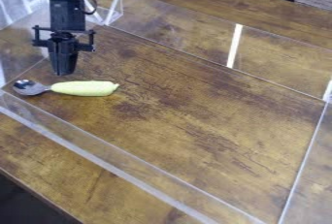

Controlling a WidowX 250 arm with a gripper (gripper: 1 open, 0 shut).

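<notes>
A metal spoon [29, 87] lies at the left of the wooden work surface, its bowl pointing left. A pale yellow-green elongated object [85, 88] lies along its handle side, to the right of the bowl. My black gripper [62, 67] hangs just above and behind them, fingers pointing down. Its fingertips are small and dark; whether they are apart or together is hard to make out.
Clear plastic walls [281, 47] border the wooden surface [195, 121] on several sides. The middle and right of the enclosed area are empty. A dark edge shows at the bottom left.
</notes>
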